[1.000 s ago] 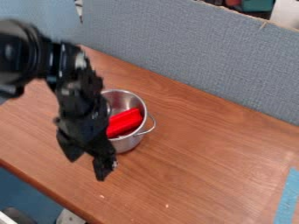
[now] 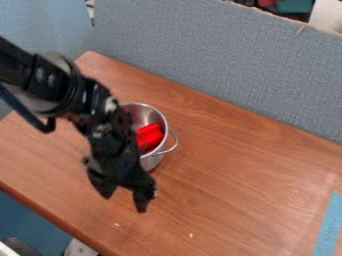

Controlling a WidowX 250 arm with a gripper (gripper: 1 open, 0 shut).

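My black gripper [image 2: 123, 190] hangs open over the wooden table, in front of a metal pot [image 2: 163, 153] and partly hiding it; the image of the arm is blurred. A red object [image 2: 150, 133] lies inside the pot, its lower part hidden behind the gripper. I see nothing between the fingers.
The wooden table [image 2: 254, 190] is clear to the right, with a strip of blue tape [image 2: 329, 225] at its right edge. A grey padded wall [image 2: 214, 60] runs along the back. The table's edge drops away at the lower left.
The arm and gripper have shifted a little to the right and the fingertips sit slightly differently; the pot and red object look unmoved.
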